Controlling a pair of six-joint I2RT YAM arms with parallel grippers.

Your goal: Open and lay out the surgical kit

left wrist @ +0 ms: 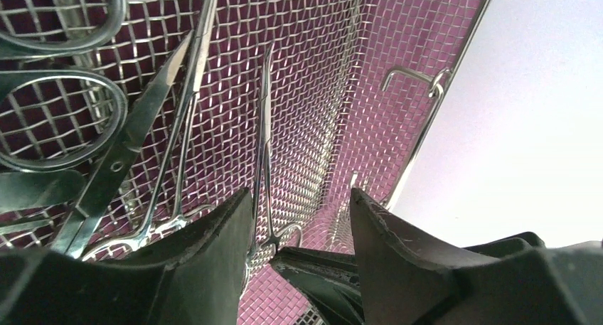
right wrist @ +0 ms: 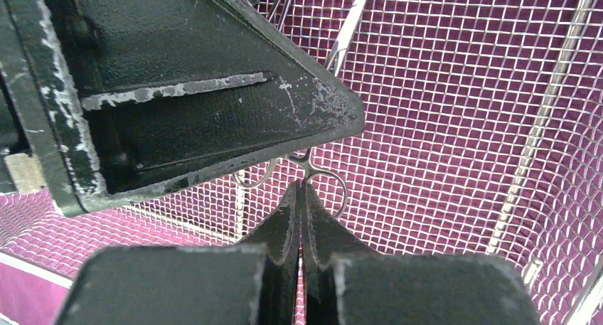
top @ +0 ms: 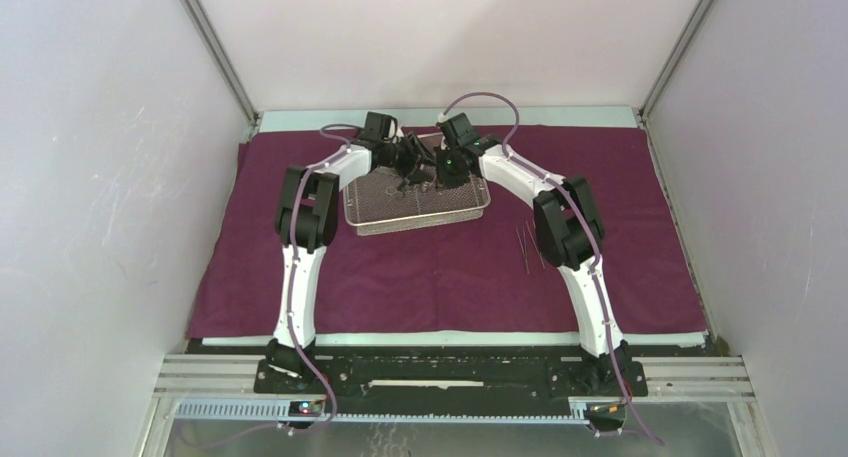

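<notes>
In the top view, the wire mesh tray (top: pixel 418 220) sits on the maroon cloth with both grippers inside its far part. My left gripper is open; a slim ring-handled instrument (left wrist: pixel 265 129) lies below, its handles partly covered by the left finger. To the left are large scissors (left wrist: pixel 114 165) and other long instruments (left wrist: pixel 178 119). My right gripper is shut, its tips over the rings of a ring-handled instrument (right wrist: pixel 334 177); nothing clear shows between them. One left gripper finger (right wrist: pixel 284 104) fills the upper left of the right wrist view.
Several thin instruments (top: pixel 529 247) lie on the cloth right of the tray, close to the right arm. The maroon cloth (top: pixel 430 287) in front of the tray is bare. A wire hook (left wrist: pixel 412 75) hangs at the tray's rim.
</notes>
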